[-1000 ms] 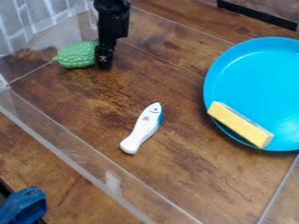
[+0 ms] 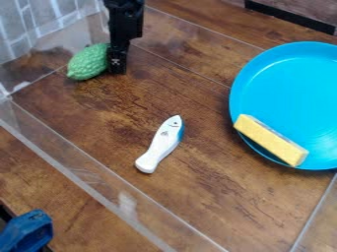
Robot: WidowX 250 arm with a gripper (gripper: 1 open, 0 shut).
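The black gripper point(image 2: 116, 61) reaches down from the top left, low at the board beside a green bumpy vegetable point(image 2: 86, 63), which lies against its fingers on the left. Its fingertips are dark and small, so how they sit on the vegetable is unclear. A white fish-shaped tool point(image 2: 160, 145) lies at the middle of the wooden surface. At the right is a blue plate point(image 2: 297, 91) with a yellow rectangular block point(image 2: 269, 140) on its near-left edge.
Clear barriers or sheets border the board point(image 2: 93, 118) along the left and right. A blue object point(image 2: 24, 232) is at the bottom left corner. The wood between gripper and plate is clear.
The green vegetable has turned slightly, its left end dropping a little toward the viewer. The gripper has barely moved, and the other items are unchanged.
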